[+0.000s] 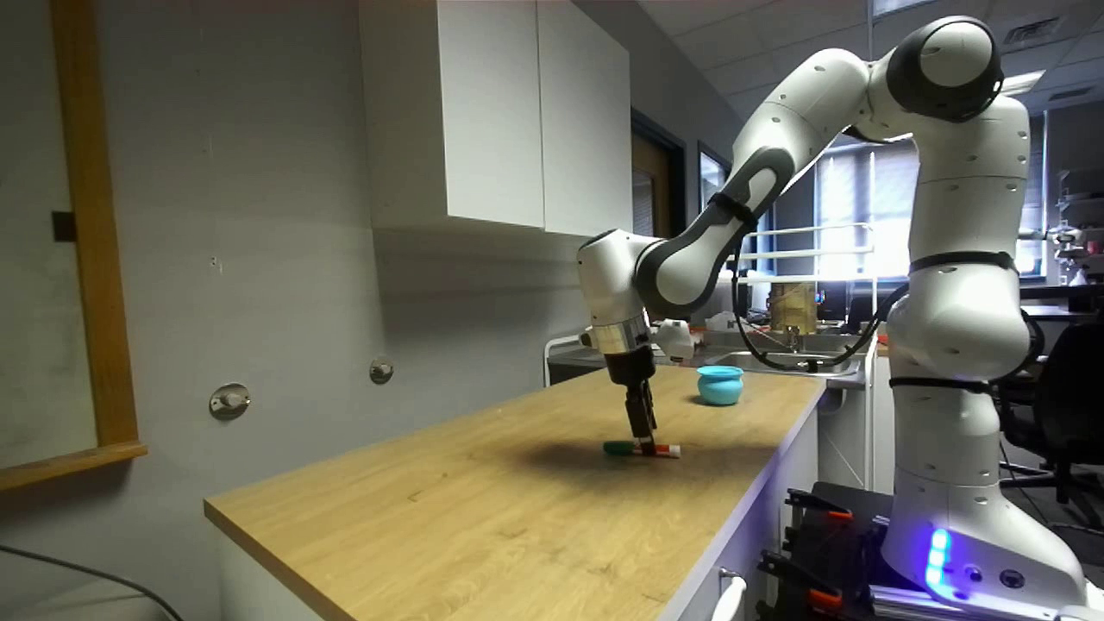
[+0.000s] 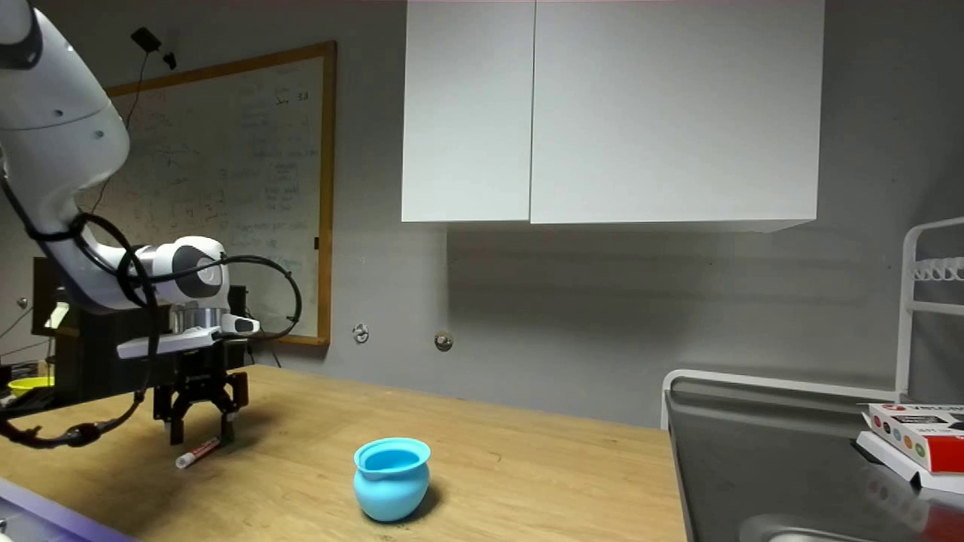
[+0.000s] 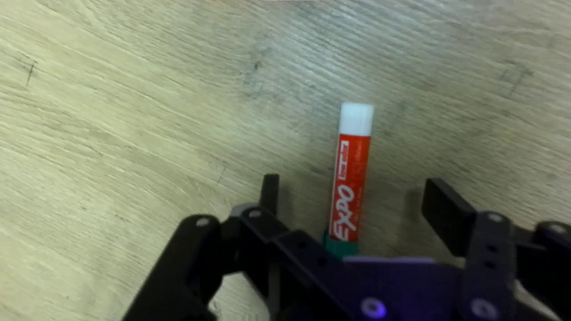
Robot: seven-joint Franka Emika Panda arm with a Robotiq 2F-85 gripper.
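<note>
On the wooden counter lies a red Expo marker (image 3: 350,182) with a white end and a green cap. Its cap end runs under the gripper body in the wrist view. My gripper is open over it, one finger on each side, with a gap between the marker and both fingers. In exterior view 1 the gripper (image 1: 648,445) points down at the middle of the marker (image 1: 668,450). Exterior view 2 shows the fingers (image 2: 227,424) spread just above the counter, with the marker (image 2: 199,452) beneath. A turquoise pot (image 2: 391,483) stands upright, well apart from the gripper.
The counter (image 1: 466,497) is bare around the marker and toward its near left end. Beyond the pot are a sink (image 1: 776,361) and a white rack. White cabinets (image 1: 538,114) hang on the wall above. A cable loops from the arm.
</note>
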